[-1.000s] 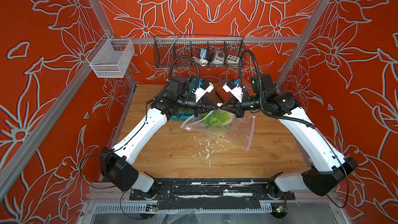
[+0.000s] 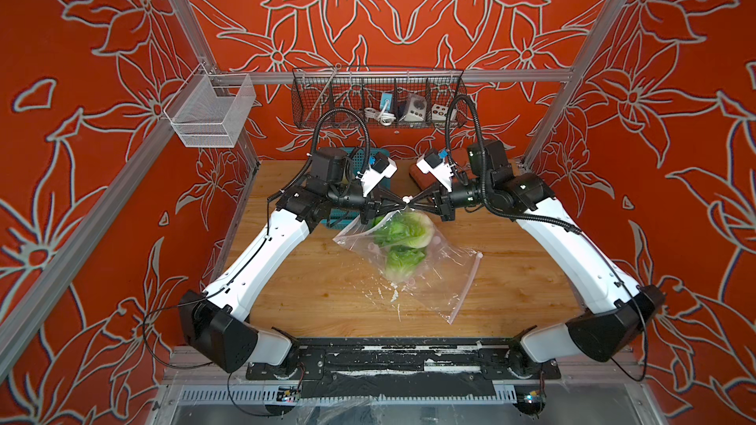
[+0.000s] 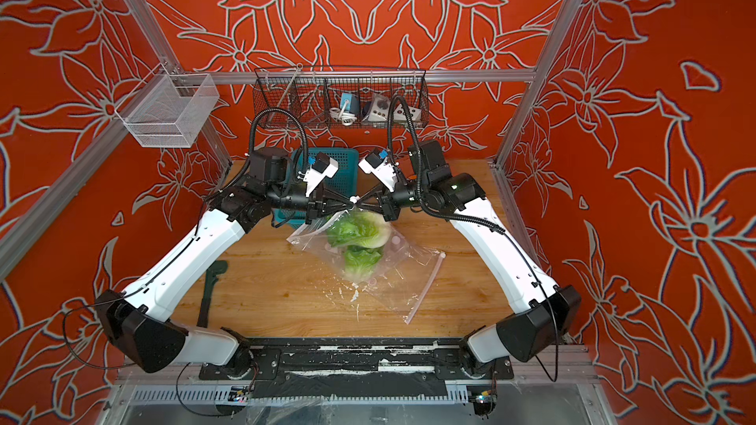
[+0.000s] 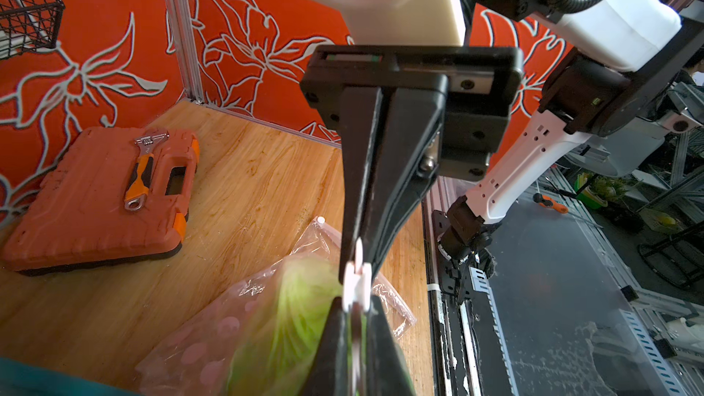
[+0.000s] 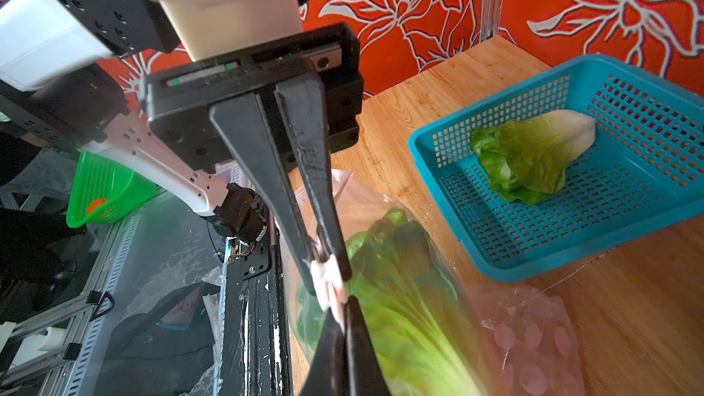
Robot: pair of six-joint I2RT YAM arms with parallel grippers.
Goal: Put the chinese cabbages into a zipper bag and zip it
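The clear zipper bag [image 2: 434, 271] sags from my two grippers above the table's middle, its lower part spread over the wood. Pale green chinese cabbage [image 2: 407, 230] shows inside it. My left gripper is shut on the bag's edge by a small white piece [image 5: 327, 282], apparently the zip slider. Tip to tip with it, my right gripper is shut on the bag at the same white piece. How far the zip is closed cannot be told. Another cabbage [image 5: 534, 152] lies in the blue basket [image 5: 469, 245].
Behind the grippers, an orange tool case [image 4: 95, 198] with a wrench [image 4: 145, 168] on it occupies the back right. A dark tool [image 3: 209, 287] lies at front left. Bare wood [image 2: 291, 291] flanks the bag.
The bag and both grippers have shifted slightly left, and the bag has spread toward the front. The left stays shut.
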